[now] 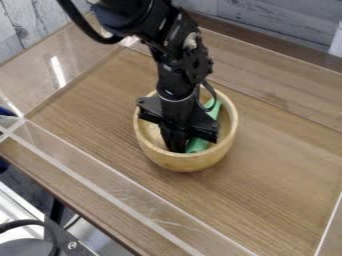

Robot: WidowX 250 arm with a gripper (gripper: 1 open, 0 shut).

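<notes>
A light wooden bowl (156, 155) rests on the brown wooden table (254, 195). My black gripper (177, 132) reaches down into it from the top of the view, its lower end inside the bowl and hiding much of the interior. A green object (201, 141) lies in the bowl at the right, partly behind the gripper. The fingertips are dark and hard to make out, so whether anything is between them does not show.
A white-grey wall (275, 22) runs along the back. Clear plastic panels run along the table at left and front. Black cables (40, 238) are at the lower-left corner. The table right of the bowl is clear.
</notes>
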